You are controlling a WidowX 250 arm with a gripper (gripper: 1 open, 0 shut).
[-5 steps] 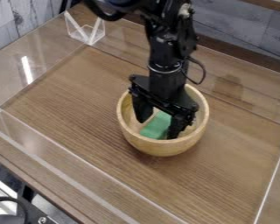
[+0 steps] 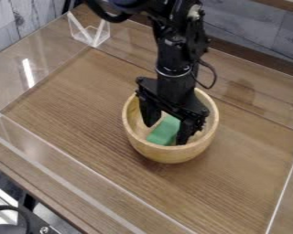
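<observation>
A cream-coloured bowl (image 2: 168,151) stands on the wooden table, with a green object (image 2: 164,132) lying inside it. My black gripper (image 2: 171,110) reaches down into the bowl from above, its fingers spread open to either side over the green object. Whether the fingertips touch the green object cannot be told.
The wooden table (image 2: 63,119) has broad clear space to the left and right of the bowl. A clear plastic item (image 2: 91,27) stands at the back left. A black cable lies at the front left corner beyond the table's edge.
The gripper has shifted very slightly within the bowl; the bowl and green object look nearly unchanged.
</observation>
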